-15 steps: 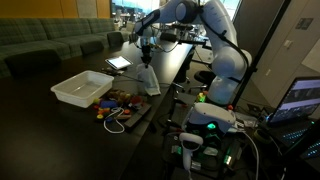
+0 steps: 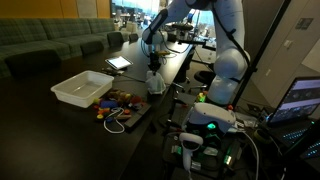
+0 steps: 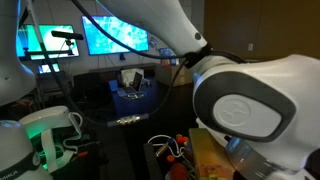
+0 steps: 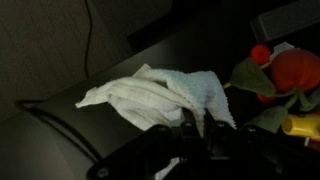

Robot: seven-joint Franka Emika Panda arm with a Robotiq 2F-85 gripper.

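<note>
A white cloth (image 4: 170, 98) hangs bunched from my gripper, which is shut on it. In the first exterior view the cloth (image 2: 155, 83) is held near the table's right edge, just under the fingers. Whether its lower end touches the table cannot be told. The arm hides the cloth and the gripper in the second exterior view.
An empty white bin (image 2: 82, 89) stands on the dark table (image 2: 45, 135). Between it and the cloth lie several colourful items, among them a red fruit-like thing (image 4: 293, 71). Chairs line the far side. The table's near left is clear.
My gripper has come down and nearer to the camera with the cloth in it. The cloth hung longer before and now looks lower and more bunched.
</note>
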